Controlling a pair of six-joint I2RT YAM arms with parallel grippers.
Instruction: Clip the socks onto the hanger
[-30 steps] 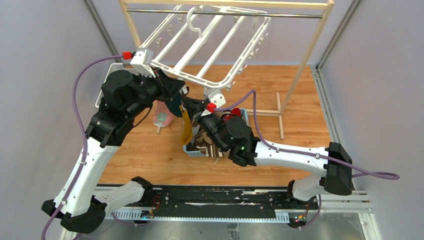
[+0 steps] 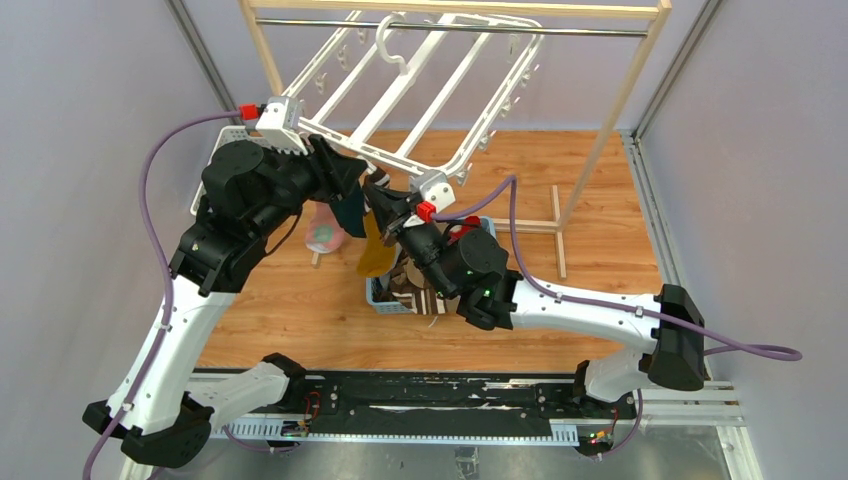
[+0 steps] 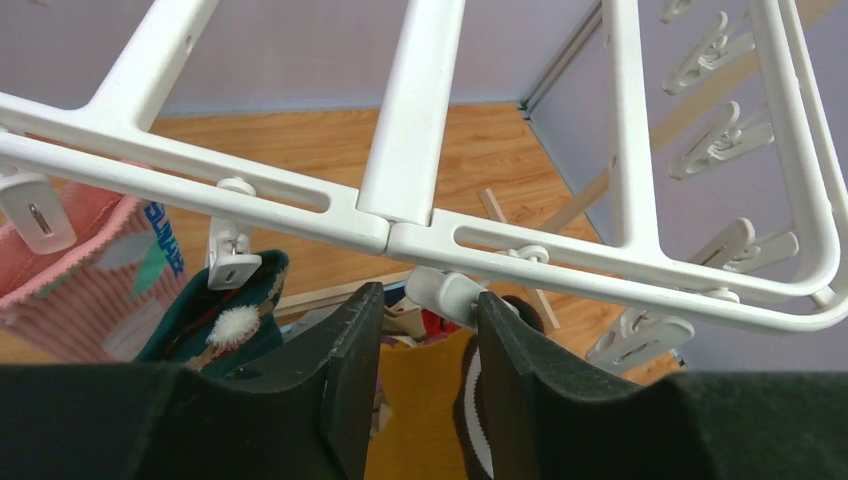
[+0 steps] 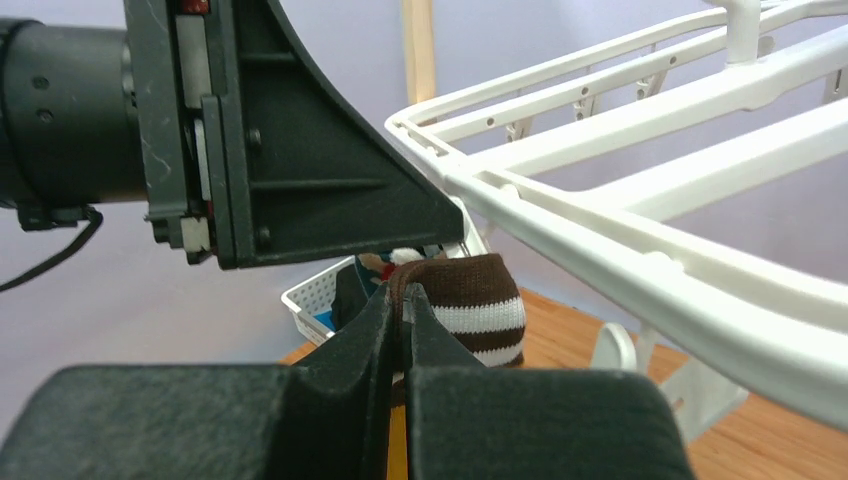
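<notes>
A yellow sock (image 2: 377, 256) with a brown-and-white striped cuff (image 4: 478, 312) hangs from my right gripper, which is shut on a fold of the cuff. The white hanger (image 3: 405, 160) extends above both grippers. Under its front bar, my left gripper stands part open around a white clip (image 3: 446, 294); a gap shows between the clip and the left finger. In the left wrist view, the cuff lies below and beside the right finger. Whether any cloth is inside this clip cannot be seen.
A dark green sock (image 3: 225, 310) and a pink sock (image 3: 95, 280) hang from neighbouring clips to the left. More clips line the hanger's right side. A blue basket (image 2: 392, 307) of socks stands below, and a white basket (image 2: 198, 190) at the left.
The hanger has shifted slightly right. The yellow sock, narrow before, now shows broader, and my right gripper has moved a little up and to the right. My left arm has barely moved.
</notes>
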